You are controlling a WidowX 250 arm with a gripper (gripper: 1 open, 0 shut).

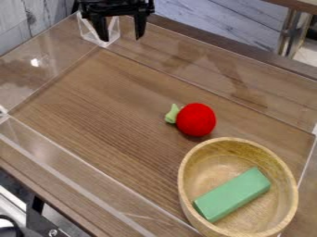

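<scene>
The black gripper (120,30) is at the top left, above the back of the table, in front of a pale, clear object (98,38); its fingers are small and dark, and it is open. A red round object with a green top (196,119) lies right of the middle of the table. At the lower right a wooden bowl (198,163) holds a green block (232,194).
The wooden table (111,111) is clear through its middle and left. A shelf or ledge (292,6) juts in at the top right. The table's edge runs along the lower left.
</scene>
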